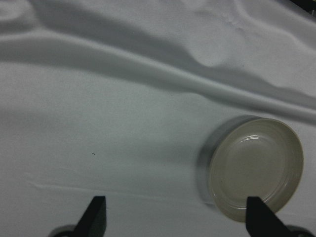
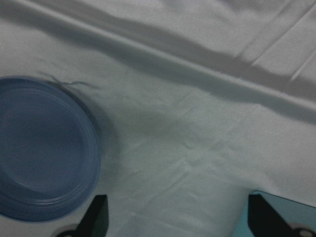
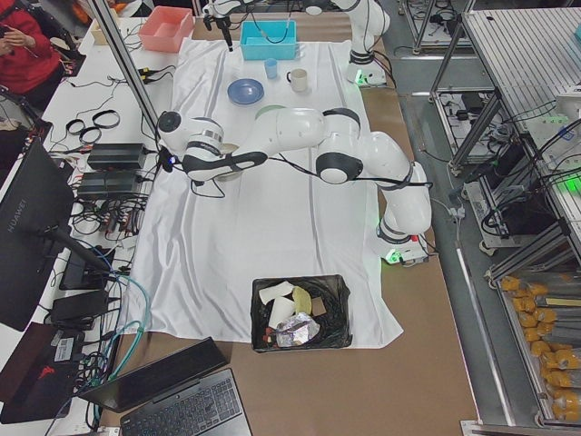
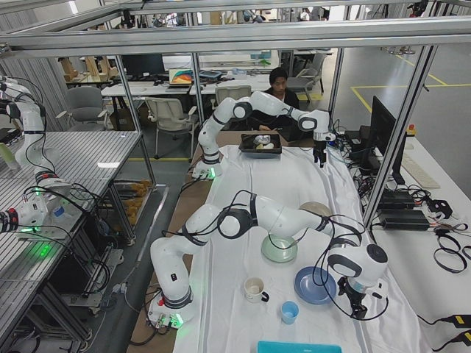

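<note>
My left gripper hangs over the white cloth, open and empty, with a beige plate (image 1: 254, 165) below it on the right in the left wrist view. My right gripper is also open and empty; a blue plate (image 2: 42, 143) lies to its left and the corner of a teal bin (image 2: 276, 207) to its lower right in the right wrist view. A green plate (image 4: 280, 250), a white mug (image 4: 254, 288) and a blue cup (image 4: 289, 312) stand on the cloth between the arms.
A black lined bin (image 3: 300, 336) with mixed items sits at one end of the cloth, near a laptop (image 3: 182, 400). A pink bin (image 3: 166, 27) stands on the side table. Much of the cloth between the black bin and the plates is clear.
</note>
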